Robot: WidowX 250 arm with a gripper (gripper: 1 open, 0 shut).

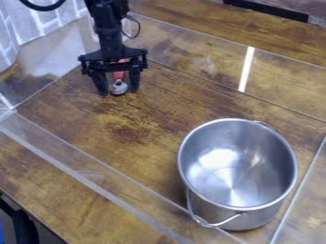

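The black gripper hangs low over the wooden table at the upper left, around a small object that looks red and silver. The gripper's body partly hides this object, and I cannot tell whether the fingers are closed on it. A large steel pot with a wire handle stands at the lower right.
The middle of the wooden table is clear. Clear plastic edging runs along the left, front and right sides. A white strip lies at the upper right.
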